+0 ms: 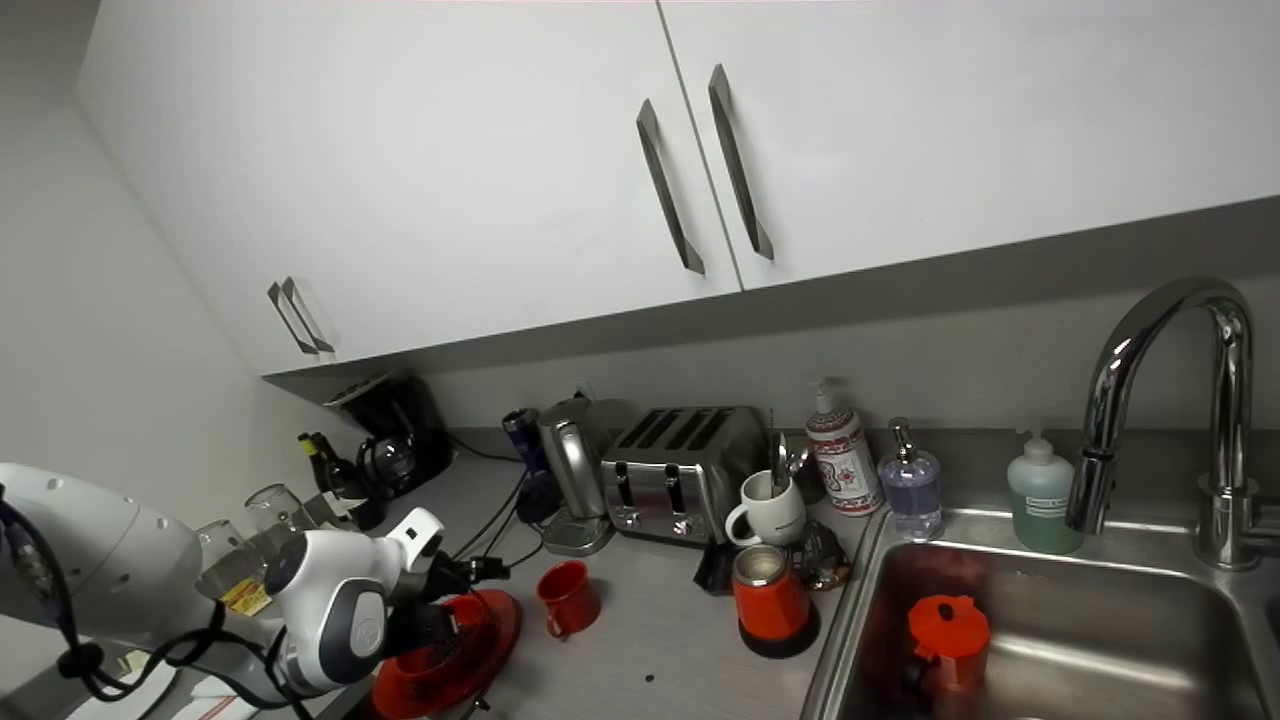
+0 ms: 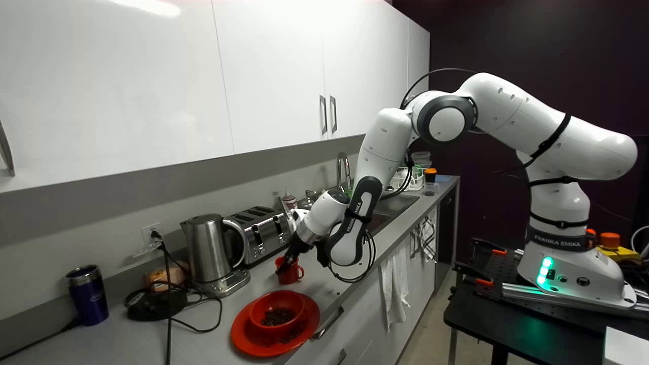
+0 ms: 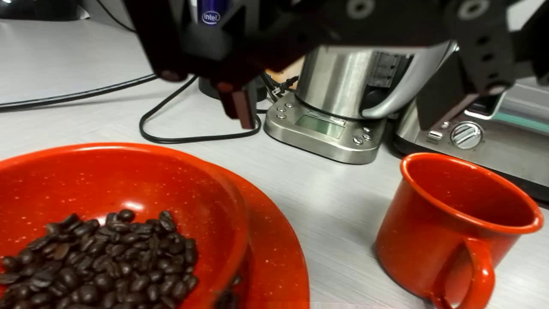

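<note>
A red speckled bowl (image 3: 211, 185) with dark coffee beans (image 3: 118, 257) sits on a red plate (image 3: 280, 247); more beans lie on the plate in exterior view 2. To the right, a red mug (image 3: 427, 231) stands upright on the counter, its inside looking empty where it shows. My gripper is open, its fingers wide apart with nothing held. Exterior view 1 has it over the plate's side, left of the mug (image 1: 569, 598). From exterior view 2, the dark fingers overlap the mug (image 2: 292, 274); contact cannot be told there.
Behind stand a steel kettle (image 3: 334, 82) on its base and a toaster (image 3: 499, 139). A black cable (image 3: 154, 138) loops over the counter beyond the bowl. An orange-red grinder-like container (image 1: 771, 600) stands near the sink (image 1: 1116, 636). Counter between mug and container is mostly clear.
</note>
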